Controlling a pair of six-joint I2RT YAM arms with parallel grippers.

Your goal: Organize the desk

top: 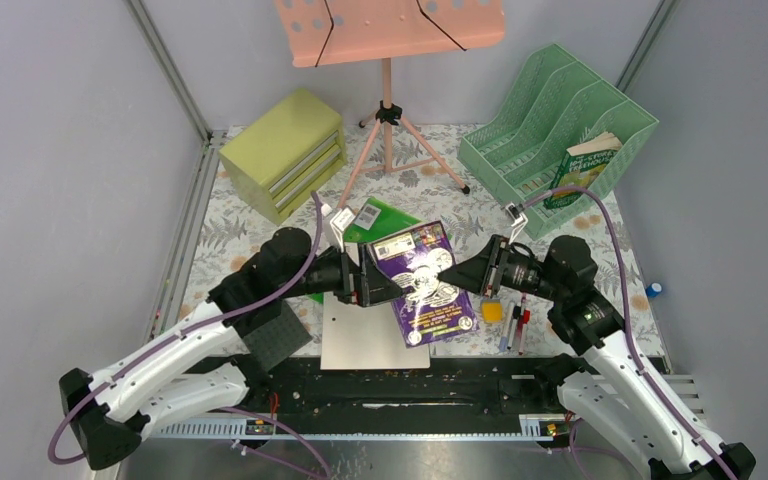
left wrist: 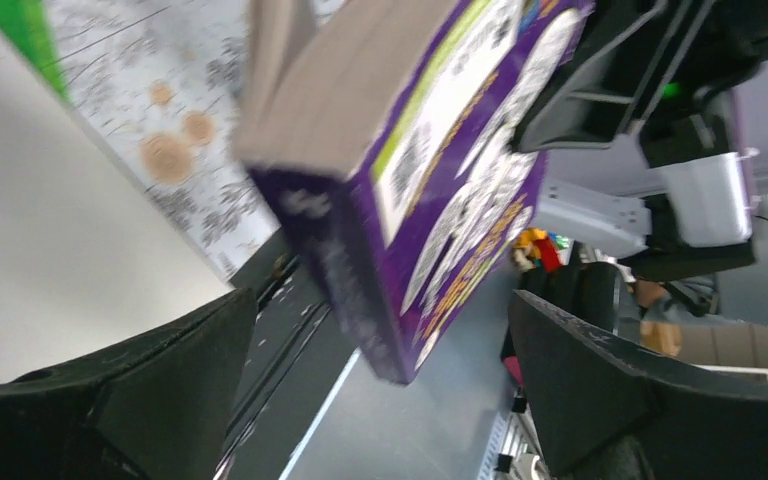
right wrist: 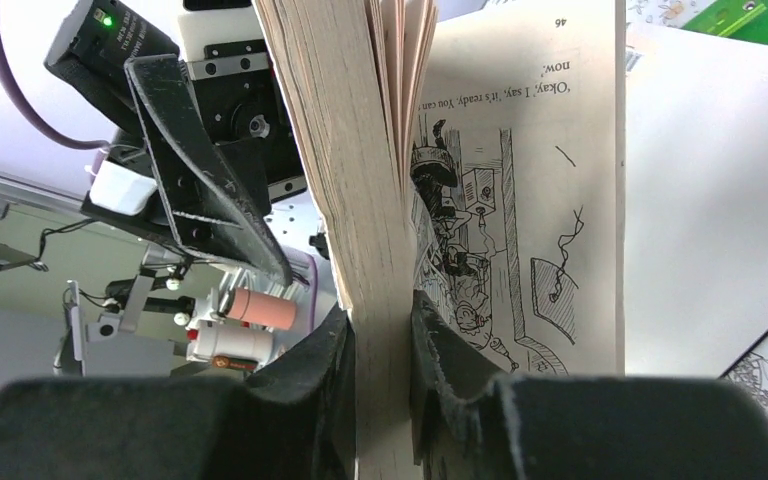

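Note:
A purple paperback book is held up over the front of the desk. My right gripper has its fingers on both sides of the page block, some pages fanned away and one printed page facing the camera. In the left wrist view the book's purple spine points into the space between the fingers of my left gripper, which stands wide open and apart from it. A green plastic folder lies flat behind. A green-covered book leans in the green file rack.
A thin pale board lies beneath the held book. Left of it is a dark grey pad. Several pens and a yellow block sit to the right. Behind stand a yellow-green drawer box and a pink music stand.

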